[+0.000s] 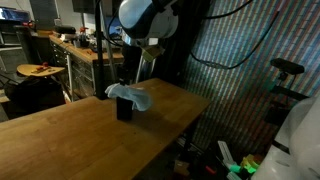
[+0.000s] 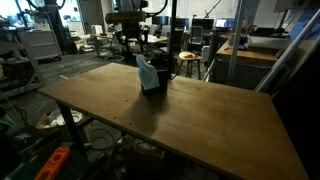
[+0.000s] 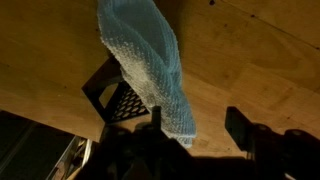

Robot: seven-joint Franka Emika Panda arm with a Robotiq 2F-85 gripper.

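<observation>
A light blue cloth [image 1: 130, 96] is draped over a black mesh holder [image 1: 124, 110] on the wooden table. In exterior view 2 the cloth [image 2: 147, 75] hangs down one side of the holder [image 2: 158, 83]. My gripper [image 1: 140, 70] is above them, clear of the cloth. From the wrist, the gripper has its dark fingers spread apart. The cloth [image 3: 150, 65] lies below, its end showing near the left finger, and covers part of the mesh holder [image 3: 126, 103]. Nothing appears to be gripped.
The wooden table [image 1: 60, 140] is bare around the holder. Behind it are a workbench and a stool [image 1: 38, 71]. Loose cables hang before a dark partition [image 1: 235, 60] at the right.
</observation>
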